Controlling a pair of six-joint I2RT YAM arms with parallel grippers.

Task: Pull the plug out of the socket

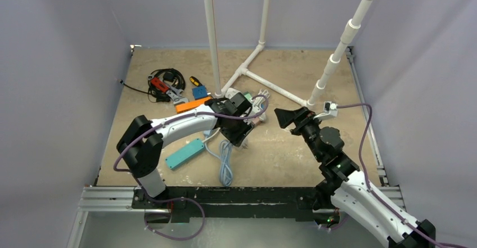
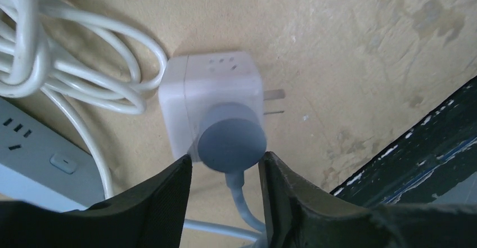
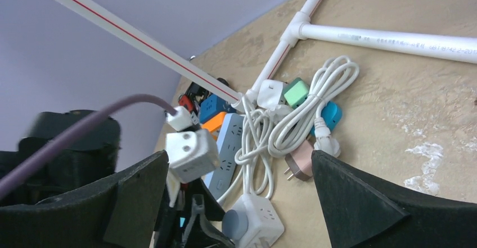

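Observation:
In the left wrist view a white cube socket (image 2: 222, 73) lies on the table, its two metal prongs pointing right. A round blue-grey plug (image 2: 232, 144) sits against the socket's face, its light-blue cord running off below. My left gripper stands part open, one fingertip on either side of the plug; a small gap shows on the left, while the right tip is close to or touching it. The right wrist view shows this socket (image 3: 261, 220) and plug (image 3: 235, 224) beside the left fingers. My right gripper (image 1: 280, 118) hangs open and empty to the right.
Left of the socket lie coiled white cable (image 2: 62, 62) and a grey-blue power strip (image 2: 39, 158). A pink adapter (image 3: 301, 159) and other plugs sit behind. White pipes (image 1: 275, 88) cross the back. The table's right side is clear.

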